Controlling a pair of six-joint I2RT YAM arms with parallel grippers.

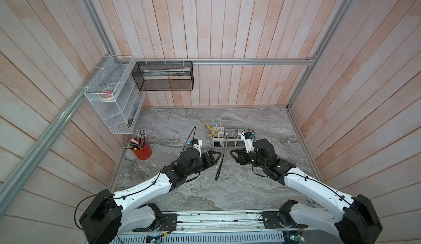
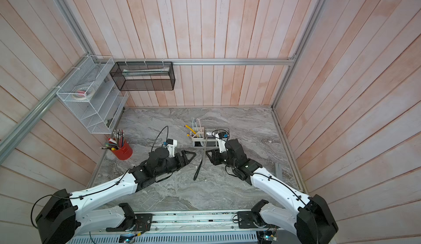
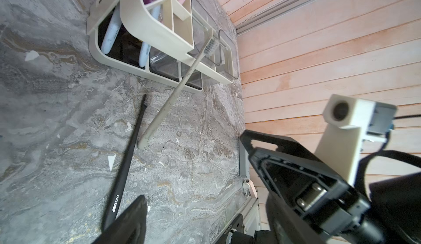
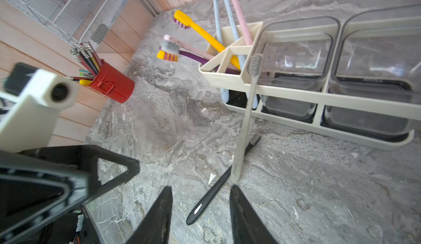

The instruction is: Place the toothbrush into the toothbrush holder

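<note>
A pale grey toothbrush [image 4: 243,138] slants up to the cream holder [image 4: 372,104], its bristled head over the front rim. Its handle end points to the front between the two grippers; that end rests on the table. On the marble surface lies a black toothbrush, partly crossed by the grey one in the right wrist view. To the left of the grey handle, my left gripper [image 1: 218,155] has its fingers apart and empty. Across from it, my right gripper [image 1: 232,155] is open, nothing between its fingers.
Several toothbrushes, including a yellow one [image 4: 199,30], stand in the holder's left slots; clear bins [image 4: 294,51] fill its right. A red cup [image 1: 143,151] of pens is at the left. Above hangs a black wire basket [image 1: 162,84]. The table's front is clear.
</note>
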